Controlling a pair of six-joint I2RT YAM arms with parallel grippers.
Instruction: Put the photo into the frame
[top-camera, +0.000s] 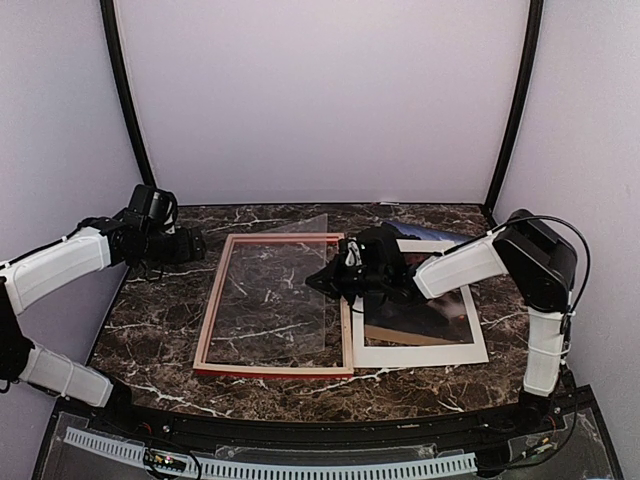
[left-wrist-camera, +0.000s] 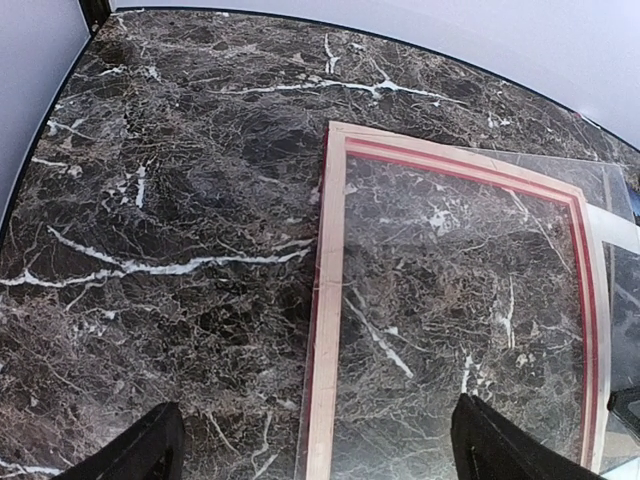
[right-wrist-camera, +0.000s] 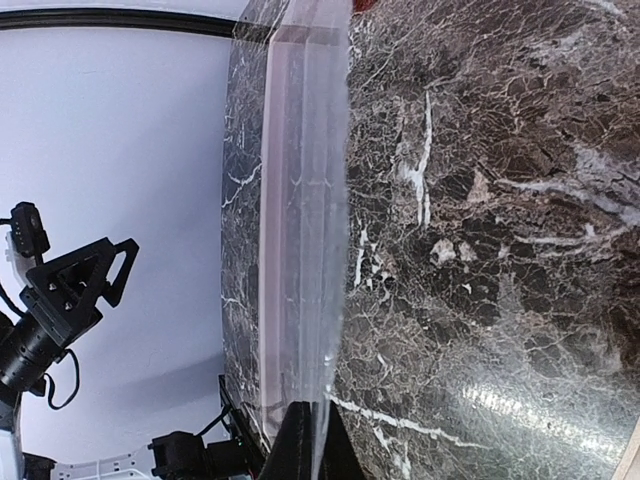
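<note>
The pink frame (top-camera: 210, 320) lies on the marble table at centre left, seen also in the left wrist view (left-wrist-camera: 330, 260). A clear sheet (top-camera: 275, 290) is over it, held at its right edge by my right gripper (top-camera: 318, 280), which is shut on it; in the right wrist view the sheet (right-wrist-camera: 300, 250) rises from between the fingers. My left gripper (top-camera: 188, 244) stands open left of the frame, empty. The photo (top-camera: 420, 330) lies in a white mat (top-camera: 420, 355) to the right of the frame, partly hidden by the right arm.
Bare marble table (top-camera: 150, 340) surrounds the frame at left and front. Walls (top-camera: 300, 100) stand at back and sides. A blue sheet (top-camera: 420, 232) shows behind the mat.
</note>
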